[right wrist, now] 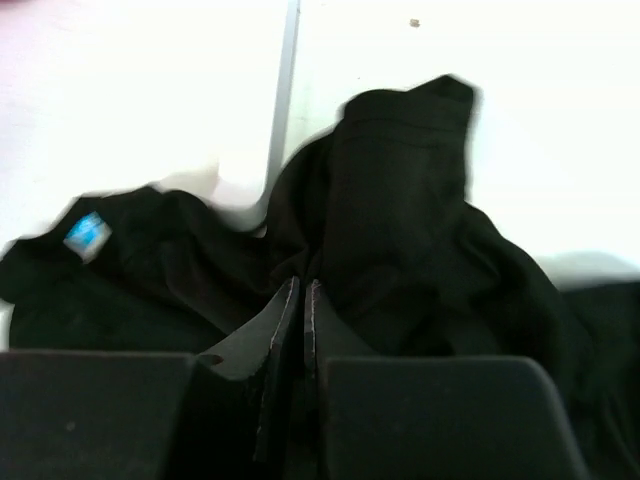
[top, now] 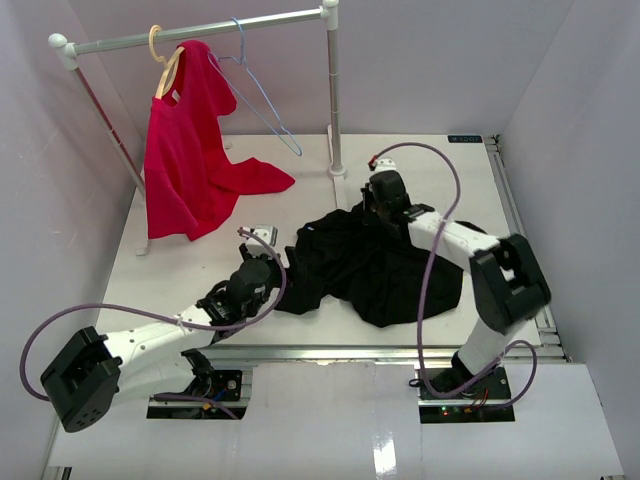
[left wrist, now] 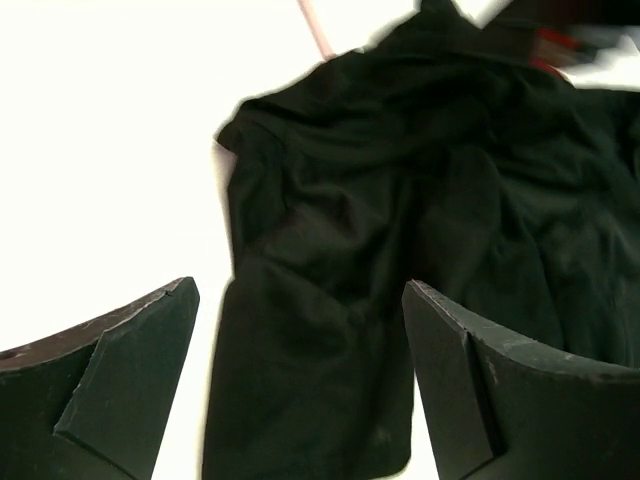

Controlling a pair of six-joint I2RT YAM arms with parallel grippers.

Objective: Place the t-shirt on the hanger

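A crumpled black t-shirt (top: 380, 280) lies spread on the white table, also filling much of the left wrist view (left wrist: 340, 230) and the right wrist view (right wrist: 390, 180). My right gripper is at the shirt's back part, shut with black fabric at its fingertips. My left gripper is open above the shirt's left end, nothing held. A bare blue hanger (top: 270, 110) hangs on the rail (top: 260, 21).
A red shirt (top: 190, 160) on a wooden hanger hangs at the left of the rack, its hem reaching over the table. The rack's post (top: 335, 100) stands just behind the black shirt. Clear table (top: 180, 290) lies at the front left.
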